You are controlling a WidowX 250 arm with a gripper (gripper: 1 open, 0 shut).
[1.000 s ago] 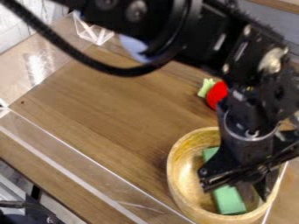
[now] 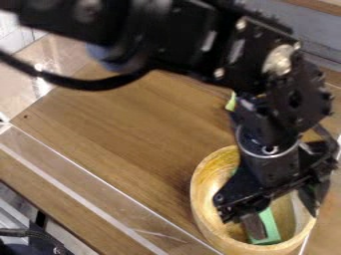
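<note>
The black arm reaches down from the top, its gripper [image 2: 273,199] over and partly inside a round wooden bowl [image 2: 208,199] at the lower right. The gripper is open. A green block [image 2: 264,229] lies in the bowl beneath the fingers, partly hidden by them. A pale green item [image 2: 230,103] peeks out behind the arm above the bowl.
The wooden table [image 2: 120,149] is clear to the left of the bowl. A clear plastic strip runs along its front-left edge. A blue object behind the arm at the top left is mostly hidden.
The gripper has shifted slightly left within the bowl, and the arm now hides the red object that showed above the bowl earlier.
</note>
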